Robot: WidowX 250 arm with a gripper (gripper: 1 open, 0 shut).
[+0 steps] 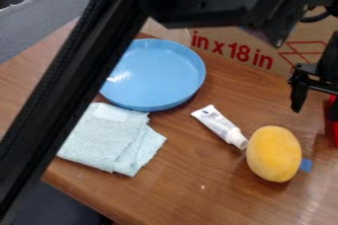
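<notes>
My black gripper [311,85] is at the right edge of the view, open, above a red object [331,128] that is mostly cut off by the frame. A yellow mango-like fruit [274,154] lies below and left of it. A white tube [219,124] lies left of the fruit. A blue plate [156,76] sits behind a folded pale cloth [109,142]. The black arm crosses the top and left of the view, hiding part of the plate's surroundings.
A cardboard box [238,46] with red print stands along the back. Bare wooden table [172,192] shows in the front middle. A blue patch [305,165] is beside the fruit. A grey surface lies beyond the table at upper left.
</notes>
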